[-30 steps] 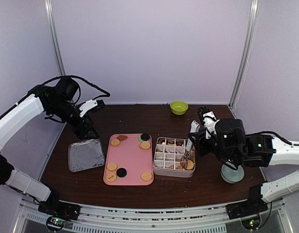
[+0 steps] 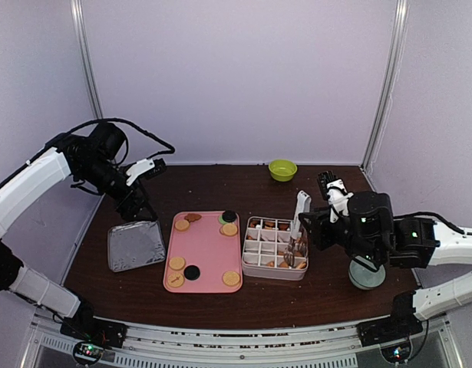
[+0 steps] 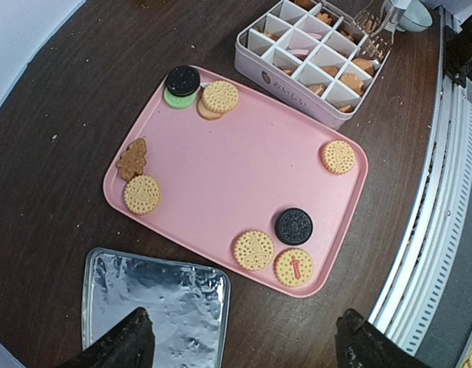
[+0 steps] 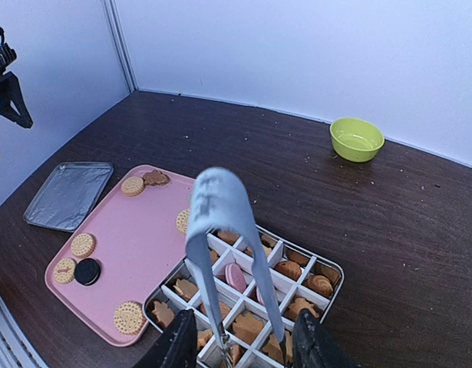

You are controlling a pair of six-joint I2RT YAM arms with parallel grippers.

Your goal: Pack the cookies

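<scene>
White-handled tongs (image 2: pixel 298 218) stand with their tips down in the divided cookie box (image 2: pixel 259 271). My right gripper has its fingers around the tongs' two arms. Whether a cookie sits between the tips cannot be told. Most compartments hold brown or pink cookies; some look empty from above. On the pink tray (image 3: pixel 212 169) lie round pale cookies (image 3: pixel 254 250), a black cookie (image 3: pixel 294 226), a tree-shaped brown one (image 3: pixel 132 159) and a black and green pair (image 3: pixel 182 80). Above the silver tray (image 2: pixel 136 247) hangs my left gripper, open and empty.
A green bowl (image 2: pixel 282 169) stands at the back, behind the cookie box. A pale bowl (image 2: pixel 366 273) sits at the right, below the right arm. Bare dark tabletop (image 2: pixel 212 188) lies behind the pink tray.
The tongs have swung to a more upright angle, and their handle has moved left since about a second ago. My right gripper has shifted slightly; the left arm and tray cookies look unchanged.
</scene>
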